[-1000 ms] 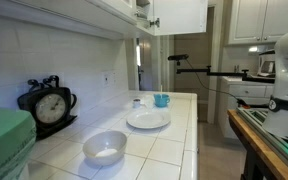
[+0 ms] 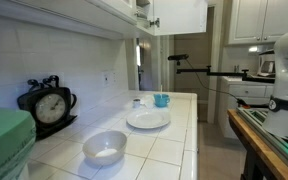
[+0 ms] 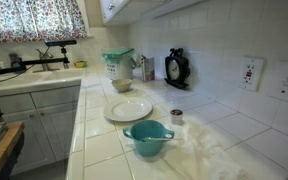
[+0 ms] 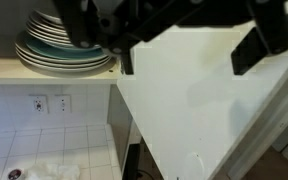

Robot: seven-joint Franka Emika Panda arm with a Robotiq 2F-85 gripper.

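Observation:
In the wrist view my gripper stands open, its dark fingers wide apart with nothing held between them. Beyond them spreads the white cabinet door, swung open; whether the fingers touch it I cannot tell. A stack of plates sits on the cabinet shelf to the left. Neither exterior view shows the fingers. The open door also appears at the top of exterior view 1.
The counter holds a grey bowl, a white plate, a teal pot, a small can, a crumpled white cloth, a black clock and a green-lidded container. Bare tiles lie along the front edge.

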